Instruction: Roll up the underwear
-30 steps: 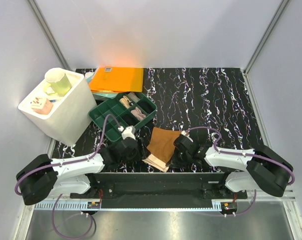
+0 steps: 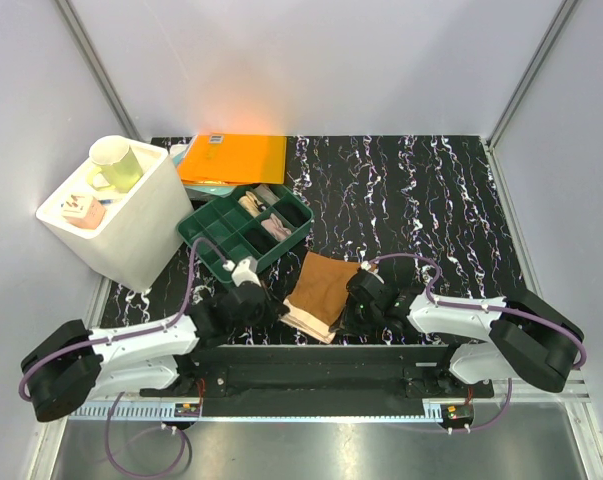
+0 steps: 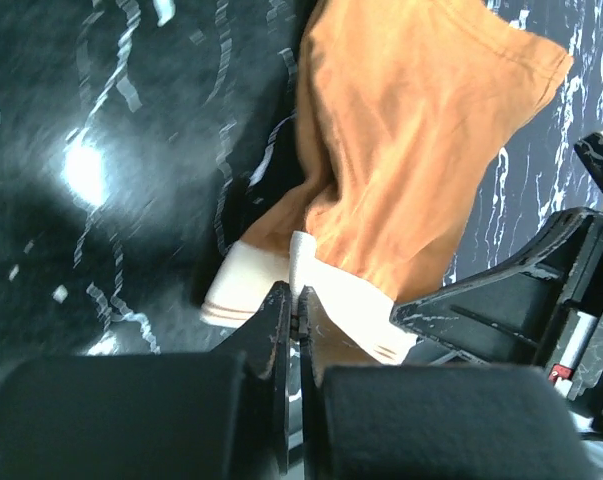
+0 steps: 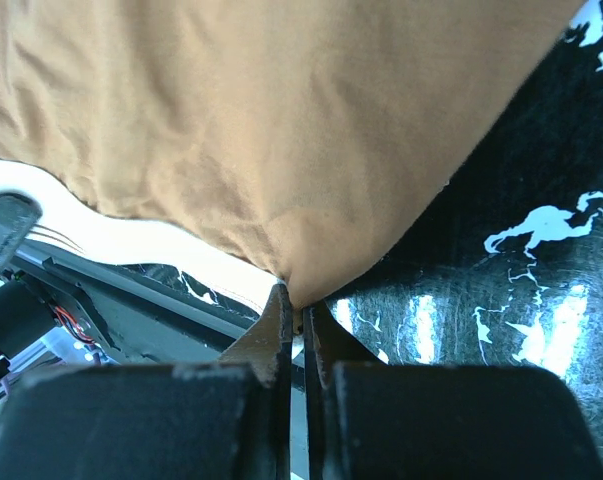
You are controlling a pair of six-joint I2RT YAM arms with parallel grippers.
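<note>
The underwear (image 2: 321, 285) is brown with a pale waistband (image 2: 307, 322), lying on the dark marbled table with the band toward the front edge. In the left wrist view my left gripper is shut on the underwear, a small white fold of the band standing up between its fingertips. At the other end of the band, my right gripper is shut with a gathered corner of the brown cloth (image 4: 301, 170) at its tips. From above, the arms partly cover both pinched ends.
A green divided box (image 2: 226, 222) with several rolled items stands behind my left arm. Left of it is a white bin (image 2: 131, 240), and an orange folder (image 2: 236, 160) lies at the back. The table's right rear is clear.
My left gripper has shifted slightly left, and the waistband's left end has moved left with it. The right arm stays where it was.
</note>
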